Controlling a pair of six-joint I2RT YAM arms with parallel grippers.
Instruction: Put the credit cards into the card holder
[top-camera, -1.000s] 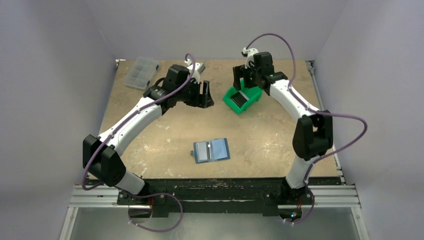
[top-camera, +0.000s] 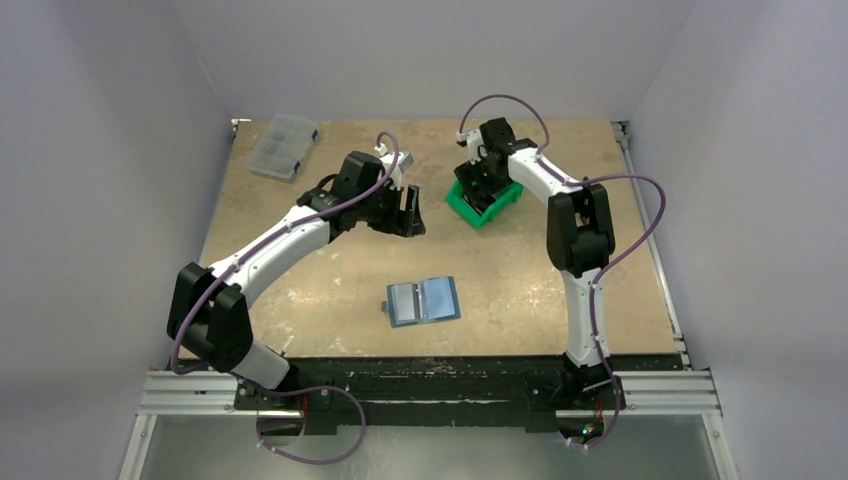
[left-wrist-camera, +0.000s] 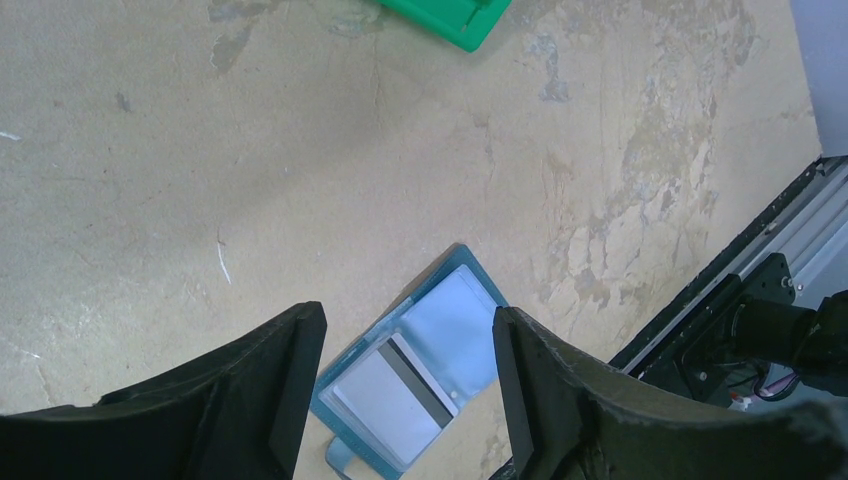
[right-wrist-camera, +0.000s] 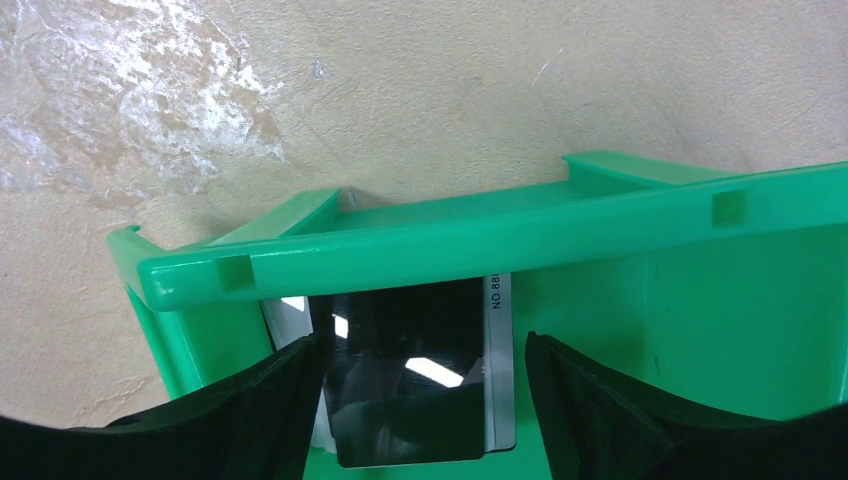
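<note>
A black card (right-wrist-camera: 410, 350) lies on top of pale cards (right-wrist-camera: 499, 390) inside the green tray (right-wrist-camera: 690, 225), in the right wrist view. My right gripper reaches down into the tray with its fingers apart, one on each side of the black card; I see a gap on the right side, while contact on the left cannot be told. The blue card holder (top-camera: 422, 301) lies unfolded near the table's front, its clear pockets facing up. Well above the table, my left gripper stands open and empty; the holder (left-wrist-camera: 410, 370) shows below between its fingers.
A clear compartment box (top-camera: 283, 147) sits at the back left. Bare table (top-camera: 530, 300) lies between the tray and the holder. Side walls stand left and right of the table.
The right arm has swung left and down, bringing its gripper over the cards in the tray. My left gripper has shifted slightly toward the front. Tray and holder have stayed put.
</note>
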